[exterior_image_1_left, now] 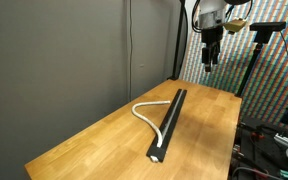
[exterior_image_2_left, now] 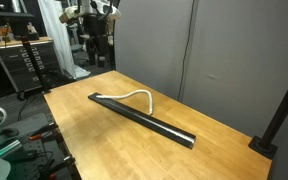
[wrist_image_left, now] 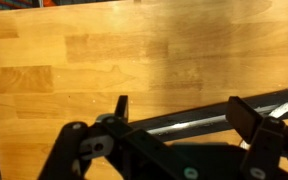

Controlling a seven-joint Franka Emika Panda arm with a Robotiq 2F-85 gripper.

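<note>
A long black channel (exterior_image_1_left: 167,130) with a lighter groove along it lies on the wooden table. A white hose (exterior_image_1_left: 139,113) bows out to one side of it. One end of the hose rests along the channel, while the other reaches back close to its edge. High above the table, at the far end in exterior view 1, hangs my gripper (exterior_image_1_left: 211,66). Its fingers stand wide apart in the wrist view, with no object between them. There the channel (wrist_image_left: 204,124) passes under the gripper, and only part of the white hose (wrist_image_left: 284,109) shows at the right.
Bare wooden table (exterior_image_1_left: 89,145) surrounds the channel on both sides. A grey partition (exterior_image_1_left: 54,70) runs along one side. At the far corner in exterior view 2 a dark post (exterior_image_2_left: 278,100) rises beside the table. A black-and-white device (exterior_image_1_left: 284,150) stands by the table's right edge.
</note>
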